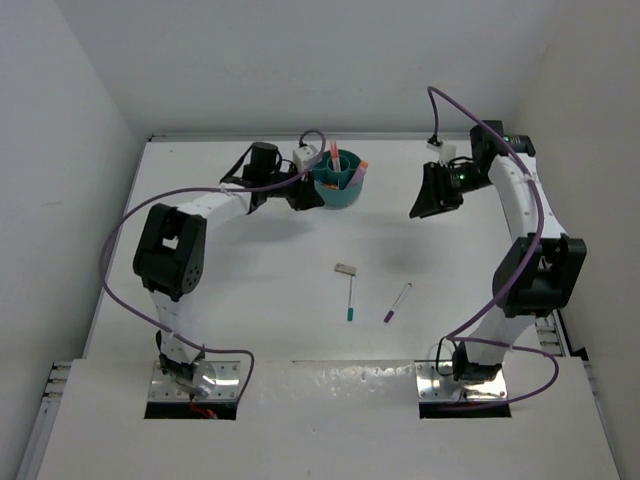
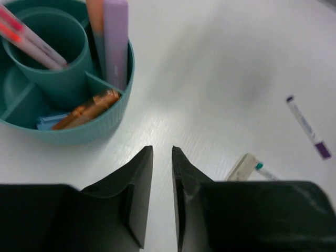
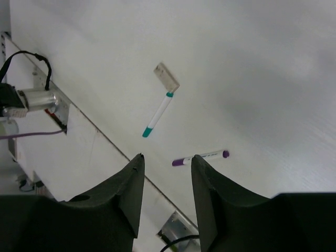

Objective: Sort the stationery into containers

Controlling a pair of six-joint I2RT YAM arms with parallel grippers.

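Note:
A teal compartment organizer at the back centre holds pens, markers and brown items. My left gripper is beside its front left, part open, with nothing visible between the fingertips. On the table lie a beige block, a teal-capped marker and a purple-capped marker. My right gripper hangs right of the organizer; whether anything is between its fingers is unclear.
The white table is clear to the left and around the loose items. Its front edge runs near the markers, with both arm bases beyond it. Walls enclose the back and sides.

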